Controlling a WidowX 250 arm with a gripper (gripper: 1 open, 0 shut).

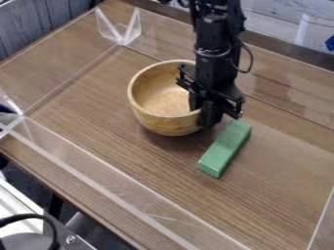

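A wooden bowl [154,103] sits on the wooden table near the middle of the view. The black gripper [209,107] is low over the bowl's right edge, the arm rising behind it to the top of the view; whether it is open or shut on the rim is unclear. A green block [225,148] lies on the table just right and in front of the bowl, close below the gripper.
The wooden table [117,186] is mostly bare around them. Clear plastic pieces stand on the table at top left and along the left. A dark cable lies at the bottom-left corner, and a pale wall stands at the top right.
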